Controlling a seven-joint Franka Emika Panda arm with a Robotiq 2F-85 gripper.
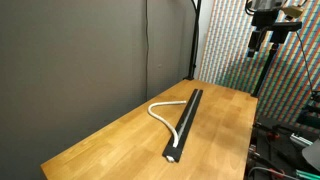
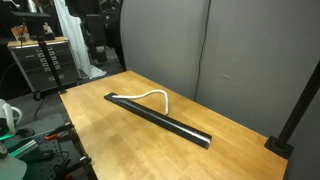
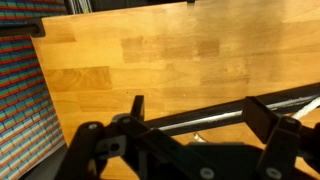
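Note:
A long black channel (image 1: 184, 127) with a pale strip along its length lies on the wooden table. Beside it curves a white hose (image 1: 154, 115), one end near the channel's middle; in exterior view 2 the hose (image 2: 152, 93) arcs along the far side of the channel (image 2: 160, 120). High over the table's far right end, my gripper (image 1: 262, 47) hangs well clear of both. The wrist view has the gripper with its fingers wide apart and table and part of the channel showing between them. Part of the channel (image 3: 222, 114) there is hidden behind the gripper, and the hose (image 3: 308, 107) shows at the right edge.
Most of the tabletop (image 2: 120, 150) is bare. A grey partition (image 1: 80, 70) runs along one side, with a dark post (image 2: 298, 105) at one table corner. A striped colourful curtain (image 1: 230, 45) hangs behind the arm.

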